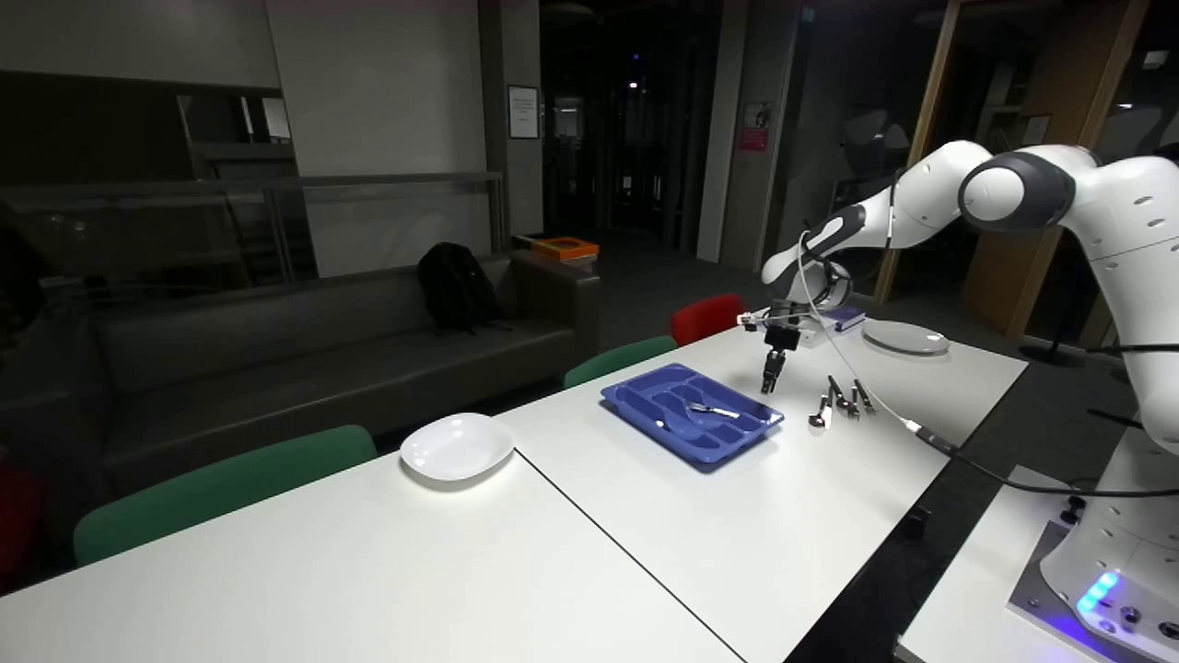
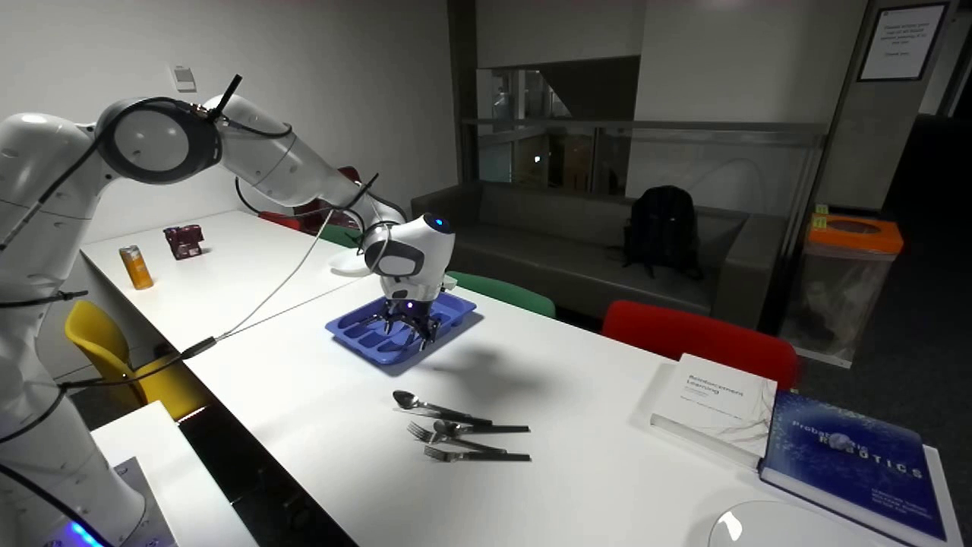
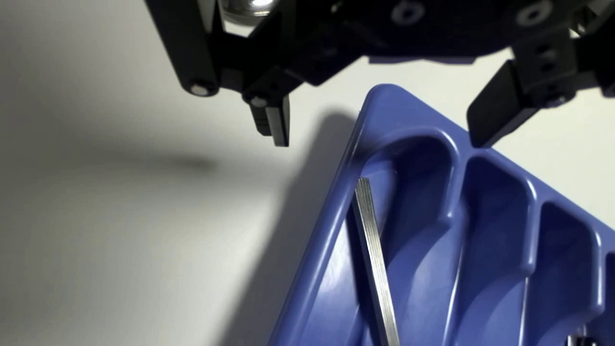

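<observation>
My gripper is open, with nothing between its fingers, above the near corner of the blue cutlery tray (image 3: 311,277). A flat silver utensil (image 3: 375,253) lies slanted in the tray's edge compartment in the wrist view; its far end is cut off. In exterior view 1 the utensil (image 1: 715,410) shows inside the tray (image 1: 696,455), and the gripper (image 1: 769,387) stands just beyond the tray's right end. Dark-handled spoons and forks lie on the bare table, among them a spoon (image 2: 407,399) and a fork (image 2: 443,454).
A white bowl (image 1: 458,447) sits left of the tray. Two books, one white (image 2: 720,406) and one blue (image 2: 852,460), lie near a plate (image 1: 906,337). An orange can (image 2: 136,268) stands far off. Between tray and books, the table is clear.
</observation>
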